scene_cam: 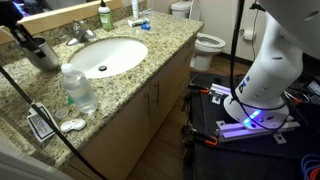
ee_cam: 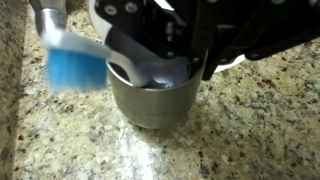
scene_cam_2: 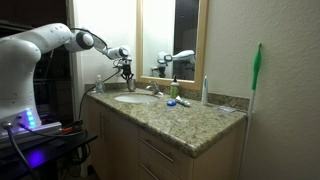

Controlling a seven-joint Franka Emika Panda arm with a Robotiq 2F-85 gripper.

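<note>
The metal cup [ee_cam: 155, 105] is at or just above the granite counter, and a toothbrush [ee_cam: 76, 68] with blue bristles leans out of it in the wrist view. My gripper reaches over the cup's rim and is shut on the cup; its fingertips are largely hidden. In exterior view 1 the cup [scene_cam: 43, 58] is by the mirror, left of the sink, with the dark gripper [scene_cam: 28, 44] at its upper left. Exterior view 2 has the gripper [scene_cam_2: 127, 73] low at the back of the counter.
A clear bottle [scene_cam: 78, 88] and a white item [scene_cam: 42, 124] sit near the counter's left side. The sink [scene_cam: 108, 57] and faucet [scene_cam: 82, 33] are right of the cup. A green bottle [scene_cam: 105, 15] stands farther back. Bare counter surrounds the cup in the wrist view.
</note>
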